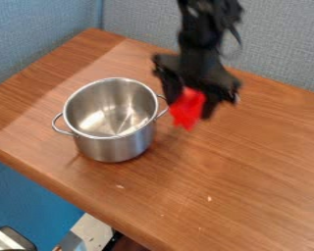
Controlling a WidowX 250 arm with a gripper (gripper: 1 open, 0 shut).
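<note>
My gripper (186, 88), dark and blurred by motion, hangs above the table just right of the pot, shut on a red object (187, 109). The red object is raised near the pot's right rim; its shape is too blurred to tell. The steel pot (111, 139) with two side handles stands upright on the wooden table (212, 201), left of centre, and its visible inside is empty.
The right and front of the table are clear. Grey-blue padded walls (42, 25) stand behind. The table's left edge drops to a blue area, with metal items at the lower left corner.
</note>
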